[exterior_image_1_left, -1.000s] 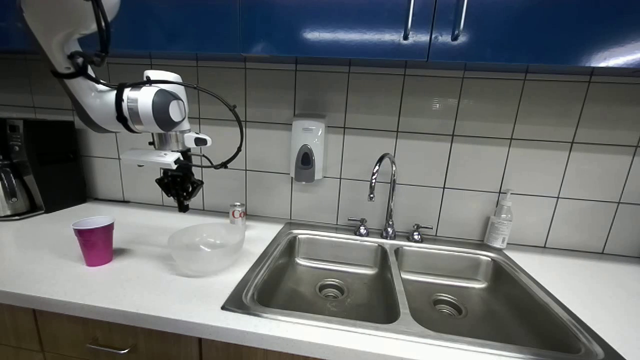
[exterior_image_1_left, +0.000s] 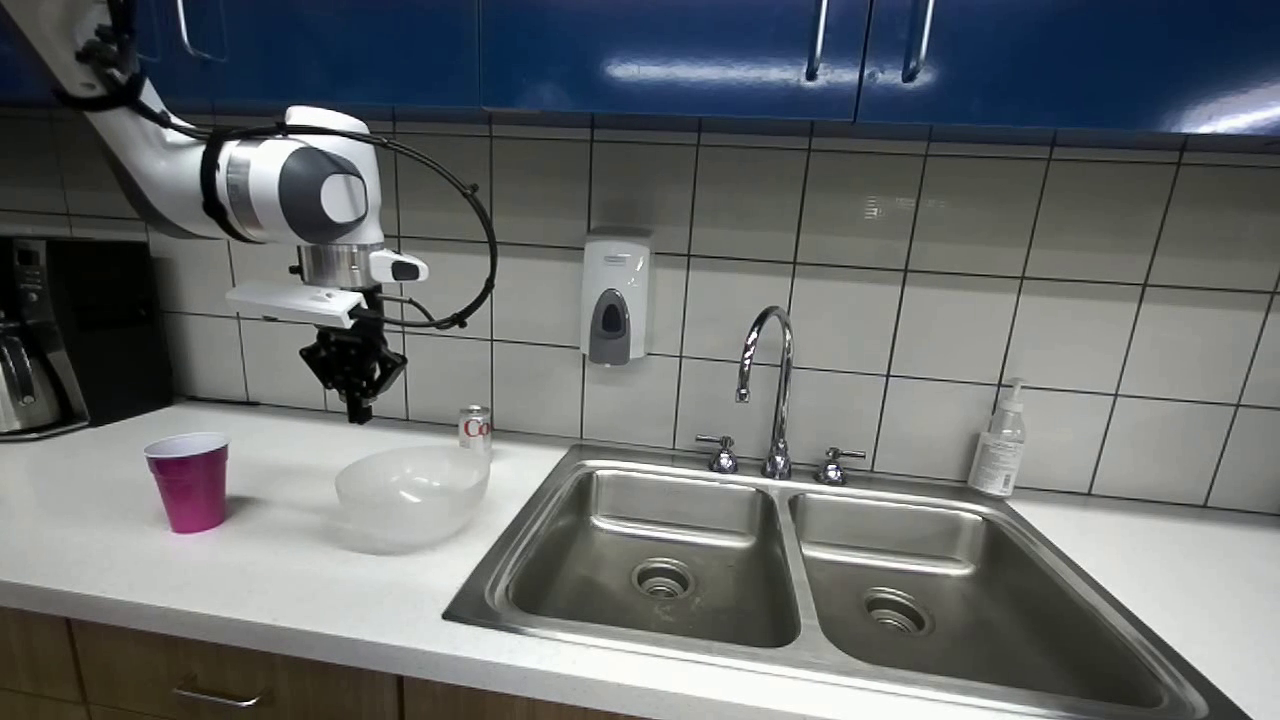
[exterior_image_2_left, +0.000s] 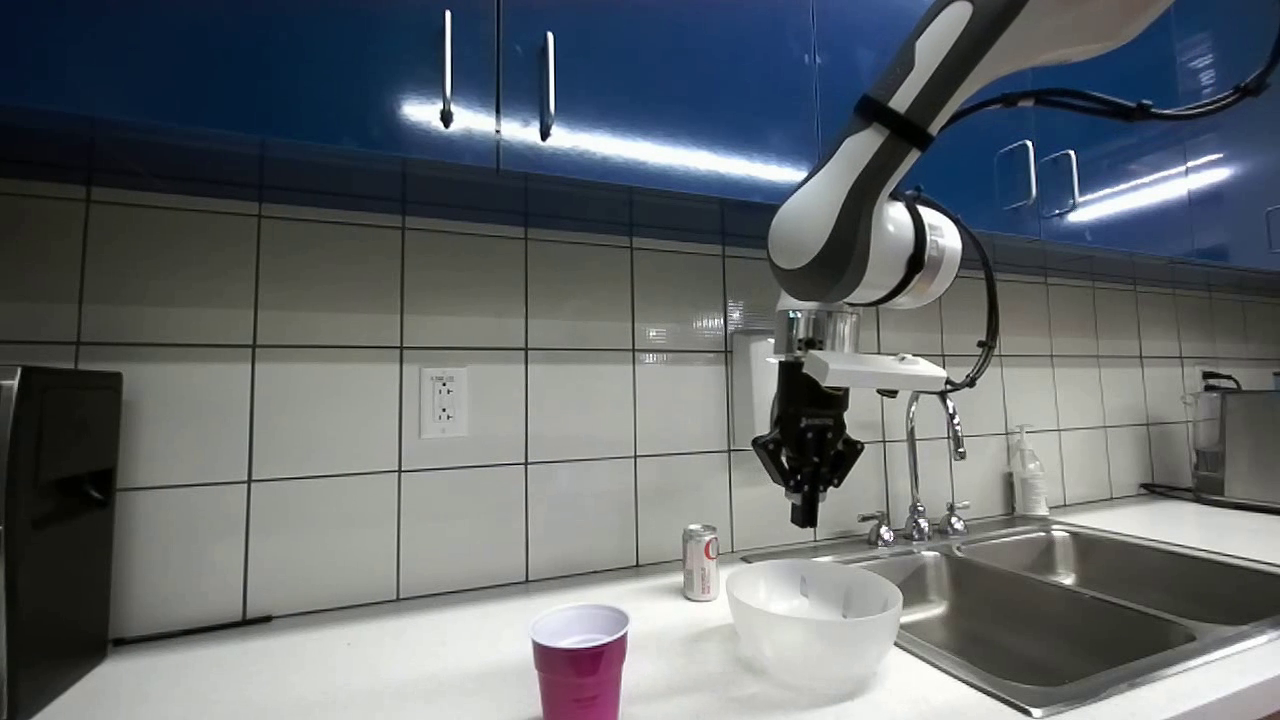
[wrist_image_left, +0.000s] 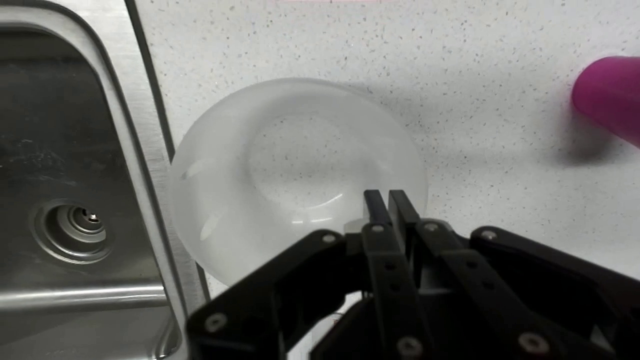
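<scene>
A translucent white bowl (exterior_image_1_left: 411, 498) stands upright on the counter, left of the sink. Seen from the wrist, the bowl (wrist_image_left: 300, 162) looks empty where its inside shows; the fingers cover part of its near side. My gripper (exterior_image_1_left: 360, 414) hangs above and behind the bowl with its fingers pointing down. In the wrist view the gripper is shut to a narrow gap, and no object shows between the fingertips. A magenta cup (exterior_image_1_left: 192, 486) with a white inside is upright left of the bowl. Behind the bowl stands a silver soda can (exterior_image_2_left: 701, 562).
The double steel sink (exterior_image_1_left: 792, 528) with its faucet (exterior_image_1_left: 780, 384) lies right of the bowl. A black coffee maker (exterior_image_1_left: 84, 330) stands at the far left. A soap dispenser (exterior_image_1_left: 617, 300) hangs on the tiled wall. Counter between cup and bowl is clear.
My gripper has shifted slightly left in exterior view 1, the arm's upper part moving farther that way. Bowl, cup and can have stayed in place.
</scene>
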